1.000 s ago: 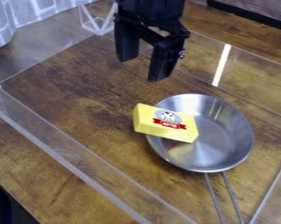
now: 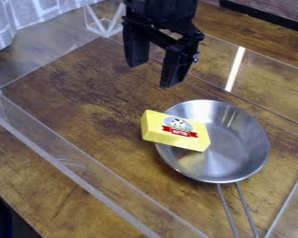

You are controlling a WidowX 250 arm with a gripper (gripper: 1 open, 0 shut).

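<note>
A black gripper [image 2: 159, 58] hangs above the wooden table in the upper middle of the camera view, its two fingers spread apart with nothing between them. Below it and to the right is a steel pan [image 2: 226, 153] with a wire handle pointing toward the bottom edge. A yellow box [image 2: 163, 128] with a red label and cartoon face rests tilted on the pan's left part, its left end over the rim.
Bare wooden tabletop [image 2: 77, 102] fills the left and middle. Clear plastic lies at the upper left, and transparent edges or strips run along the lower left and right of the table.
</note>
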